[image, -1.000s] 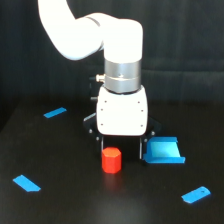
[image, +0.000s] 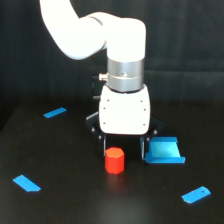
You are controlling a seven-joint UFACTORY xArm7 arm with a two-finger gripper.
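A small red block (image: 115, 161) stands upright on the dark table, in front of my gripper (image: 122, 150) in the camera view. Above and slightly right of the block is the white hand, pointing down. Its black fingers are hard to make out against the dark background, but their faint edges stand wide apart, so the gripper looks open. The block appears near the left finger; whether they touch I cannot tell. A blue open box (image: 163, 158) sits just right of the gripper.
Blue tape strips mark the table at the back left (image: 55, 112), front left (image: 26, 184) and front right (image: 196, 195). The table is otherwise bare at the left and in front.
My arm and hand have shifted slightly to the right. The red block also appears a little further right than before. The blue box has not moved.
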